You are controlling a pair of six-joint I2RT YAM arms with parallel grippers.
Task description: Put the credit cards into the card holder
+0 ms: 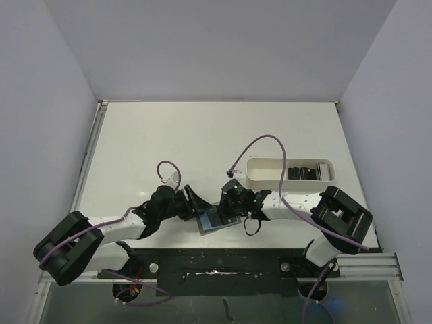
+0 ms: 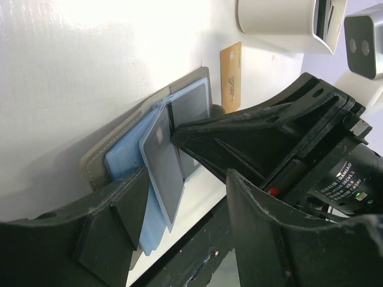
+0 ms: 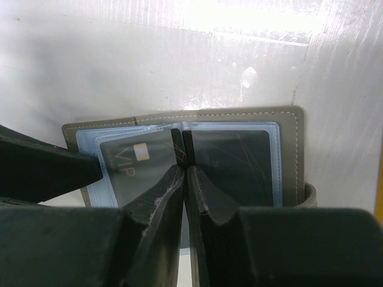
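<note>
The card holder (image 2: pixel 99 149) lies open near the table's front, showing blue inner edges and dark card panels (image 3: pixel 230 161), one printed VIP. My left gripper (image 1: pixel 194 202) is open at the holder's left end, its fingers either side in the left wrist view. My right gripper is down on the holder's middle, fingertips close together at a dark slot between the panels; whether anything is between them I cannot tell. A gold card (image 2: pixel 230 75) lies beside the holder.
A white compartment tray (image 1: pixel 266 169) with dark and pale cards in its right part stands behind my right arm. The back and left of the table are clear.
</note>
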